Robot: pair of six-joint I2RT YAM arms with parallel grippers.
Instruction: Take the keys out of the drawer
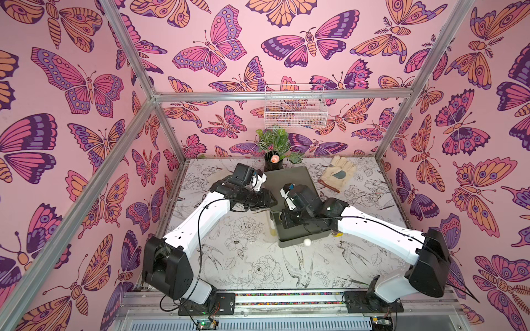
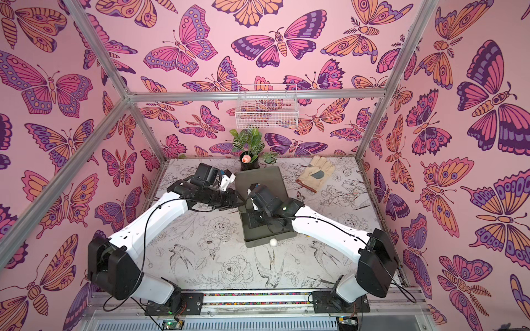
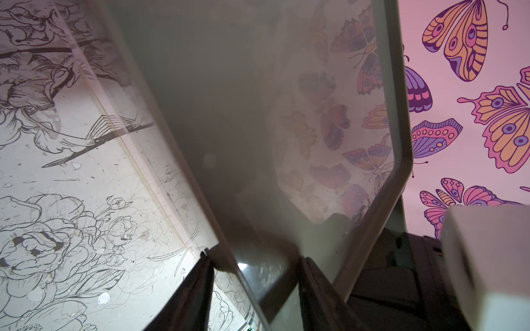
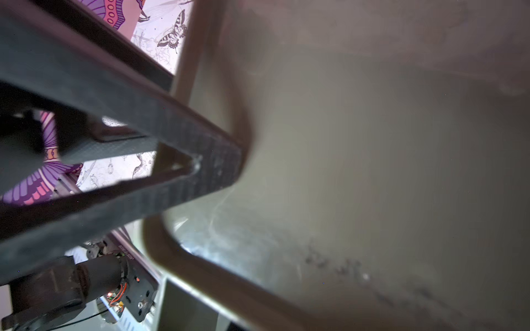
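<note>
The grey-green drawer box (image 1: 303, 238) sits mid-table with a flat grey section (image 2: 256, 176) behind it. My left gripper is shut on a rim of the box at its left side. My right gripper is down in the box, shut, with its fingertips near the bottom by a wall; nothing shows between them. The box floor in the right wrist view looks bare apart from small dark marks. No keys can be made out; my arms hide part of the inside.
A potted plant (image 1: 278, 144) stands behind the box, a work glove (image 1: 336, 175) lies back right, and a white ball (image 1: 307, 242) is at the front edge. A small yellow item (image 1: 336, 234) lies right of the box. The table's front is otherwise clear.
</note>
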